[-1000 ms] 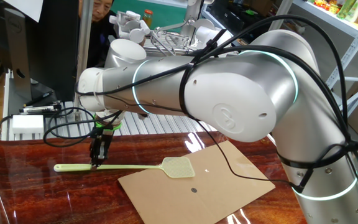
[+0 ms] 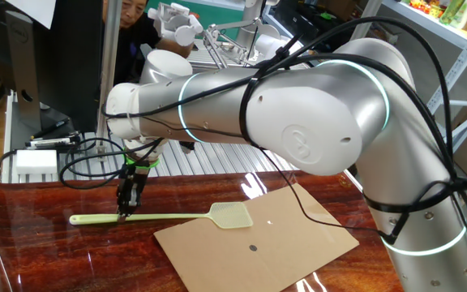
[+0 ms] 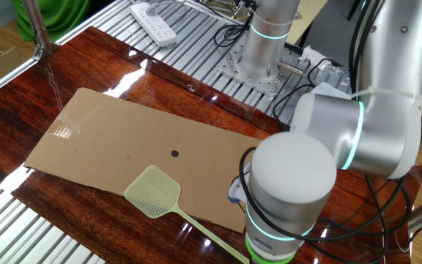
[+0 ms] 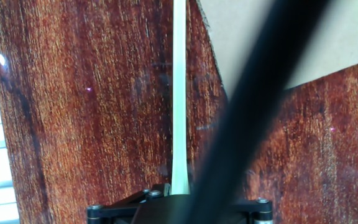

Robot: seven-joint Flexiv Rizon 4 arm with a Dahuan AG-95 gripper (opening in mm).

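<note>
A pale green fly swatter [image 2: 232, 215] lies across the dark wooden table, its mesh head over the edge of a brown cardboard sheet [image 2: 258, 247]. My gripper [image 2: 122, 216] points down at the handle, near its rounded left end. Seen from the wrist, the handle [image 4: 179, 106] runs straight down between the fingers, which are drawn inward and look shut on it; a blurred black cable hides the right finger. From the other side, the swatter's head [image 3: 152, 192] shows clearly, while the arm covers the gripper itself.
A dark round spot [image 3: 175, 154] marks the cardboard. Behind the table [image 2: 31, 243] are a slatted metal surface, a white box [image 2: 36, 161] and looping cables. A person [image 2: 128, 32] sits at the back. Bare wood lies left of the cardboard.
The arm has shifted slightly right, with the gripper still at the handle. No clear movement of the swatter shows. The person at the back has an arm stretched toward the right.
</note>
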